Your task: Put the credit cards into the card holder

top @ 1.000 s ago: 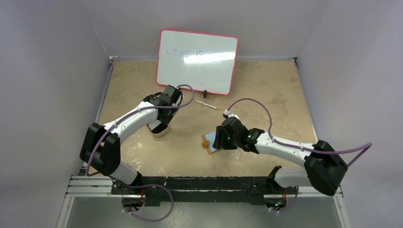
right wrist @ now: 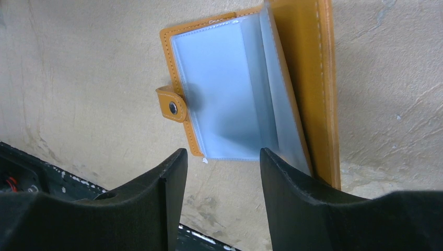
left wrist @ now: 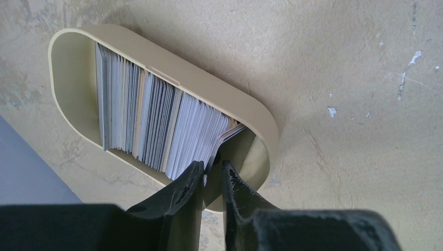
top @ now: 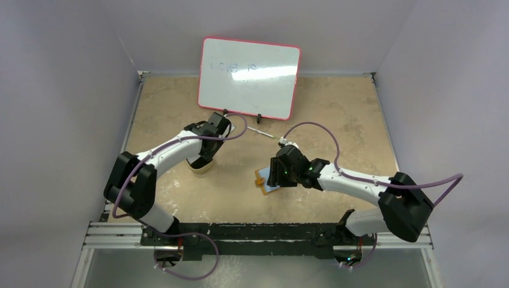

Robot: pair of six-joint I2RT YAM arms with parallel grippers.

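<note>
Upright cards stand packed in a long beige container. Around the rightmost cards my left gripper reaches down inside, fingers close together. One card end touches the left finger, while a narrow gap shows towards the other finger; a firm grip cannot be made out. In the top view this gripper hides most of the container. The card holder, brown leather with pale blue inside, lies unfolded on the table. My right gripper is open at its near edge, nothing between the fingers, with the snap tab to the left.
A whiteboard with a red frame stands at the back. A white pen lies in front of it. Bare tabletop separates the card container from the holder.
The left gripper has sunk slightly towards the container and nearer the front. The right gripper has shifted a little to the left over the card holder.
</note>
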